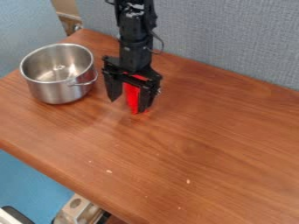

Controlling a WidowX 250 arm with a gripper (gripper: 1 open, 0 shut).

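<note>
My black gripper (131, 91) reaches down from the top centre over a red object (136, 99) standing on the wooden table. Its open fingers are spread around the red object, which is partly hidden behind them; whether they touch it I cannot tell. A steel pot (58, 80) with a side handle sits just left of the gripper.
The wooden table (211, 157) is clear across the right and front. A grey wall runs along the back. Blue floor and some metal fittings show past the table's left edge at the lower left.
</note>
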